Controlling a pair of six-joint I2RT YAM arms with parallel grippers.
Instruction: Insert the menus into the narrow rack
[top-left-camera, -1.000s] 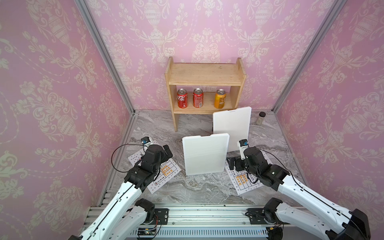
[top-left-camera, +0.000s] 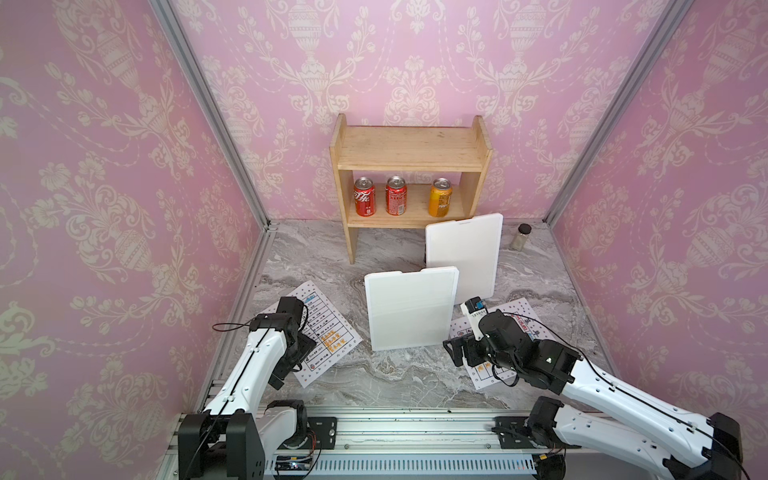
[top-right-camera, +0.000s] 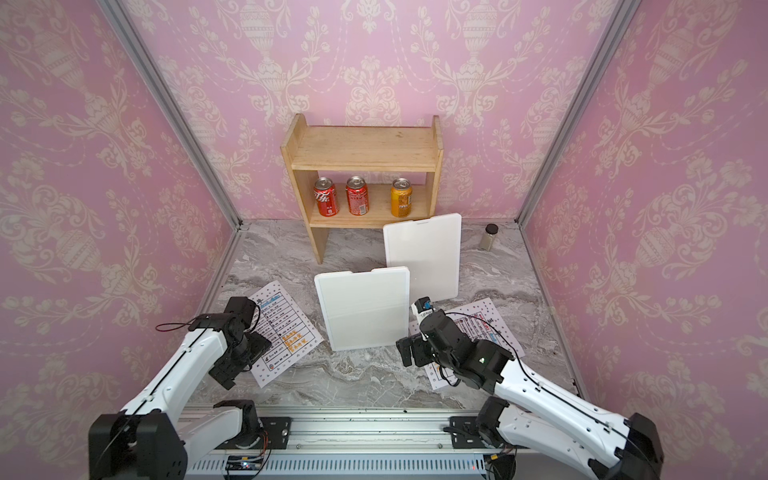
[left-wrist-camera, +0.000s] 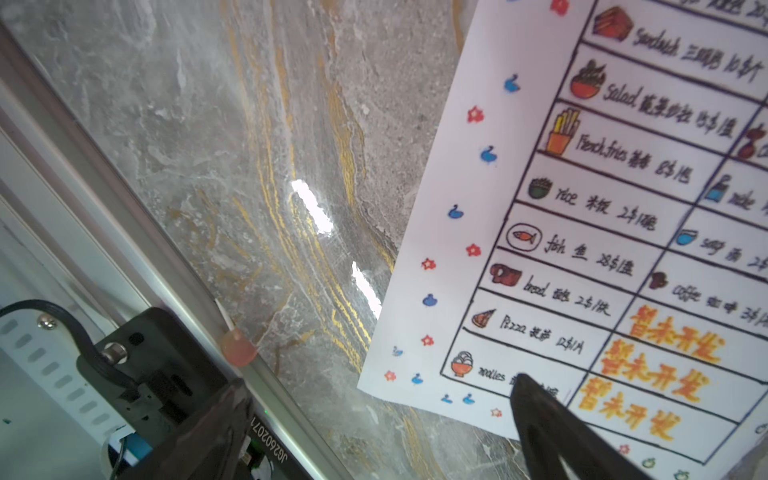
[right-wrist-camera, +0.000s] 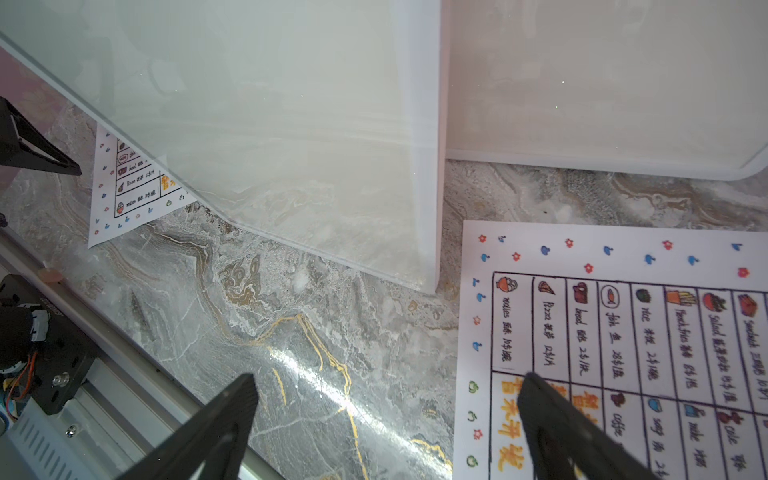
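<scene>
Two printed paper menus lie flat on the marble table: the left menu (top-left-camera: 328, 336) partly under my left arm, the right menu (right-wrist-camera: 600, 256) beside and partly behind my right gripper. Two white upright boards, a front one (top-left-camera: 410, 308) and a rear one (top-left-camera: 466, 252), stand in the middle; whether they form the rack is unclear. My left gripper is open and empty, over the table at the left menu's near corner. My right gripper is open and empty, just right of the front board, above the table by the right menu's edge.
A wooden shelf (top-left-camera: 408, 145) at the back holds two red cans (top-left-camera: 365, 200) and an orange can (top-left-camera: 439, 200). A jar (top-left-camera: 521, 238) stands at the back right. Bare marble lies in front of the boards and at the back left.
My left gripper has moved down and toward the near left, turning as it went. My right gripper has shifted slightly toward the near left. The boards and menus look unmoved.
</scene>
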